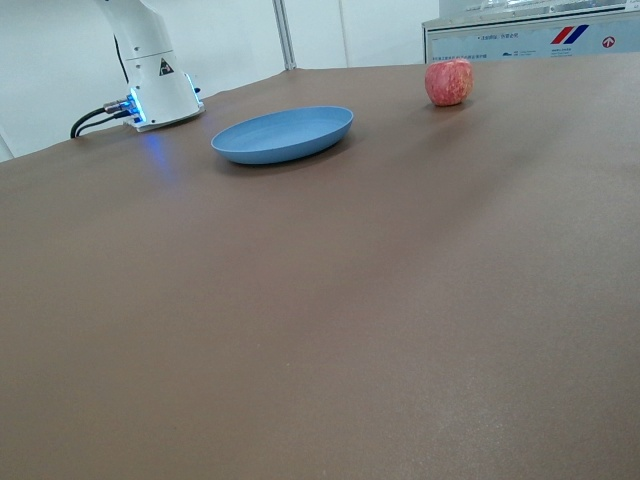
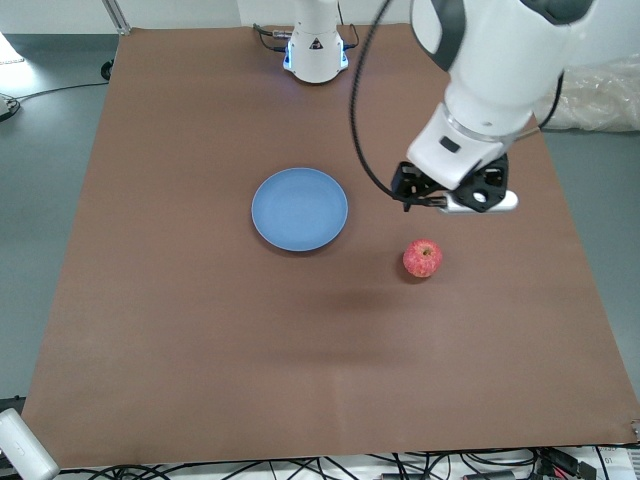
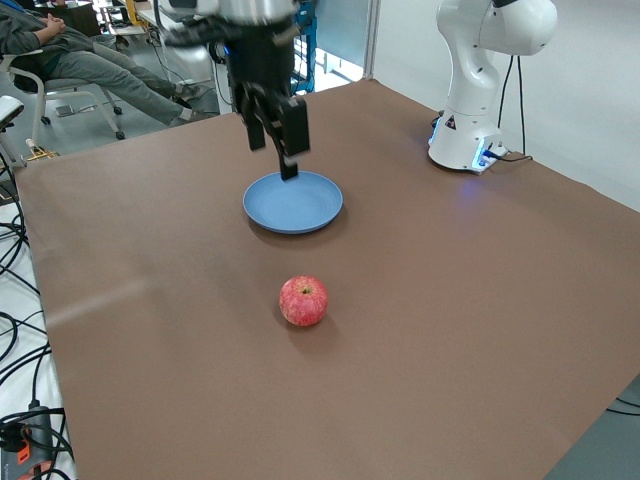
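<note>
A red apple (image 2: 422, 258) rests on the brown tabletop (image 2: 250, 350), in front and to the right of an empty blue plate (image 2: 299, 209) in the left view. The apple (image 1: 448, 82) and plate (image 1: 281, 135) also show in the low top view, and the apple (image 3: 303, 300) sits nearer the camera than the plate (image 3: 292, 210) in the right view. My dark gripper (image 3: 287, 165) hangs in the air, above and beyond the plate in that view. Whether its fingers are open or shut is unclear, and the top view does not show it.
My white arm's base (image 2: 315, 55) stands at the table's back edge with cables. Cables and devices (image 3: 30, 440) line one side of the table. Most of the tabletop is bare. A seated person (image 3: 110, 75) is beyond the table in the right view.
</note>
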